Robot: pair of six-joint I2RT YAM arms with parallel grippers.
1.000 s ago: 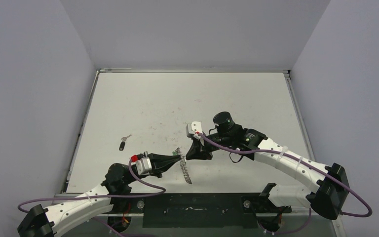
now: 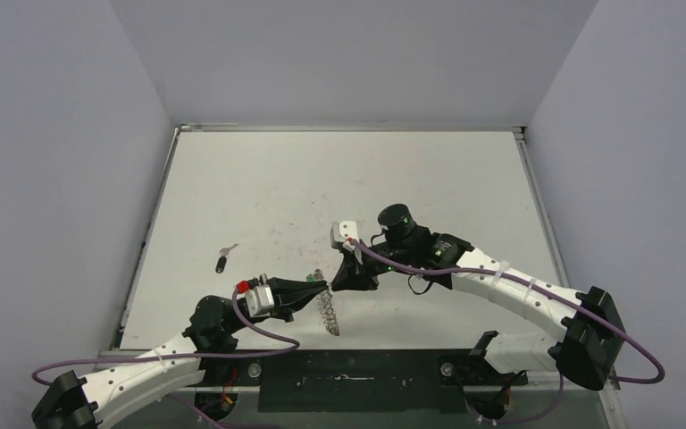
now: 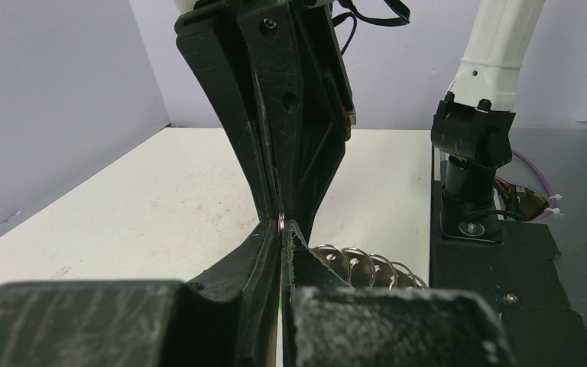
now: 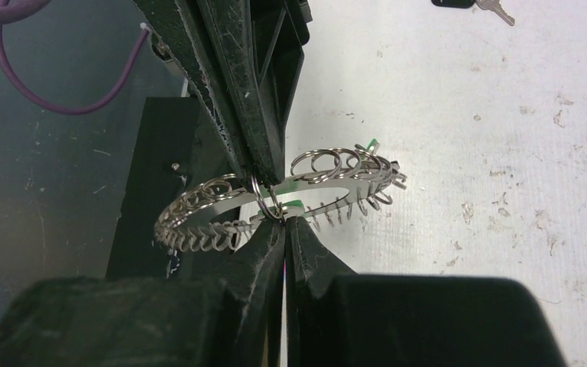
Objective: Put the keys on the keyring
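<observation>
The keyring (image 4: 382,164), a looped strip crowded with small metal rings, hangs between my grippers in the right wrist view. My left gripper is shut at its near side, with a thin metal ring (image 4: 262,205) at its tips, apparently pinched. My right gripper is shut, its tips meeting the bottom of that ring, nothing clearly between them. In the left wrist view the two grippers' tips almost touch. A key (image 2: 230,248) with a black fob (image 2: 221,264) lies on the table at left of the top view.
The white table (image 2: 339,170) is clear at the back and right. Walls stand at the left, back and right. The front edge with dark plates (image 2: 348,380) is just below the grippers.
My right gripper and arm have shifted slightly leftward, toward my left gripper. The hanging keyring has swung a little. The left arm looks unmoved.
</observation>
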